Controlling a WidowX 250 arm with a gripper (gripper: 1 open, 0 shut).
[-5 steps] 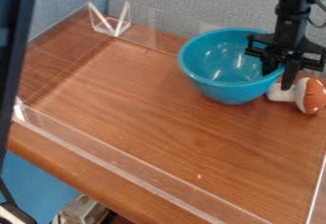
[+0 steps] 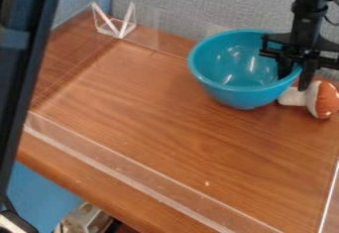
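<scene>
A turquoise bowl [image 2: 232, 83] sits toward the back right of the wooden table [image 2: 159, 158]. The black gripper [image 2: 291, 71] reaches down from the top right over the bowl's right side, its fingers at the rim; whether they are closed on the rim is hard to tell. An orange and white object [image 2: 320, 99] lies just right of the bowl, beneath the gripper, partly hidden.
A white wire-like holder [image 2: 115, 24] stands in the back left corner. Clear plastic edging runs along the table's sides. The middle and front of the table are clear. A dark vertical frame fills the left edge.
The gripper has shifted slightly right over the last second. The bowl looks almost unmoved.
</scene>
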